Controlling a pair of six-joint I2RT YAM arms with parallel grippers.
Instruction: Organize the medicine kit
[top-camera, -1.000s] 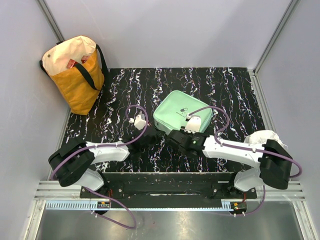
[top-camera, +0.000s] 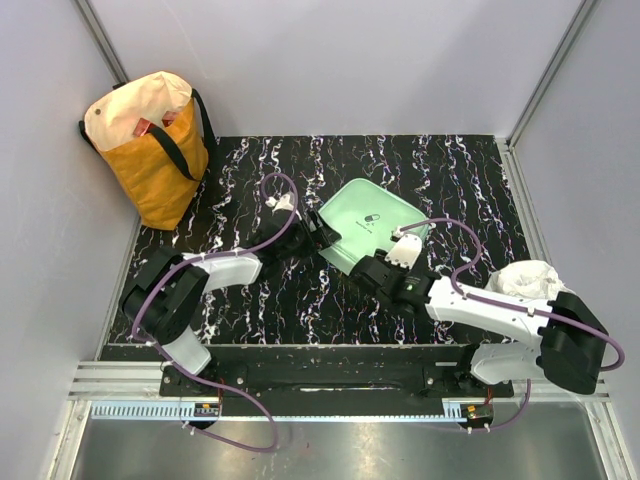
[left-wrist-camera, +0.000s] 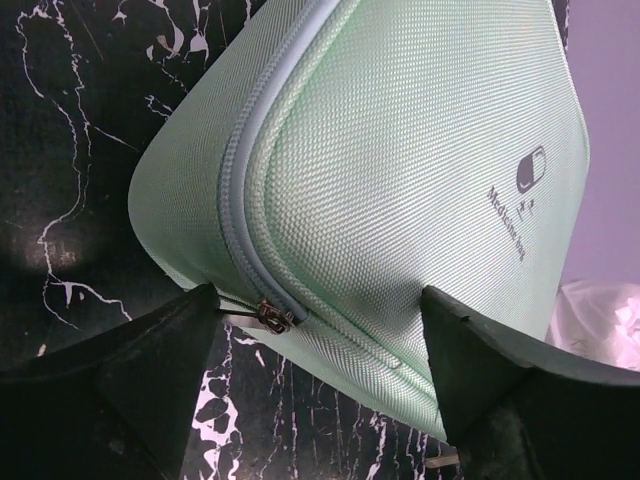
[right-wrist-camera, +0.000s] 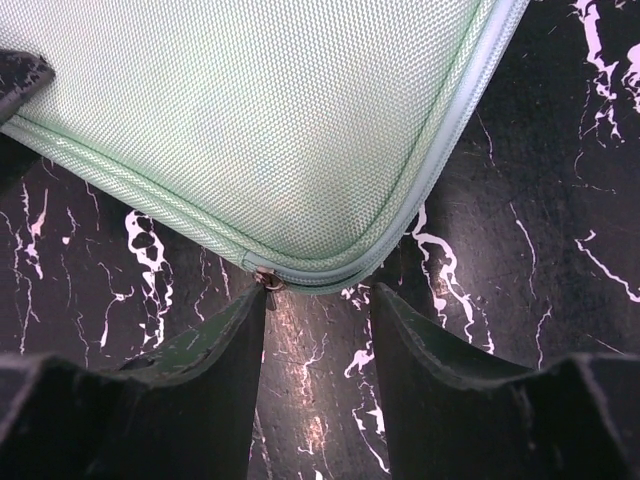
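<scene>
A mint-green zippered medicine case (top-camera: 370, 205) lies on the dark marble table, its front corner under both arms. In the left wrist view my left gripper straddles the zipped edge near a metal zipper pull (left-wrist-camera: 275, 316), fingers apart over the fabric. My right gripper stands just in front of the case's rounded corner, fingers apart, with a zipper pull (right-wrist-camera: 268, 280) by the left fingertip; whether either touches is unclear.
An orange tote bag (top-camera: 150, 170) with a cream lining stands at the back left. A crumpled white bag (top-camera: 522, 278) sits at the right edge. Bare marble lies behind and around the case.
My left gripper has moved onto the case's left front edge. My right arm has moved a little to the right and toward the front.
</scene>
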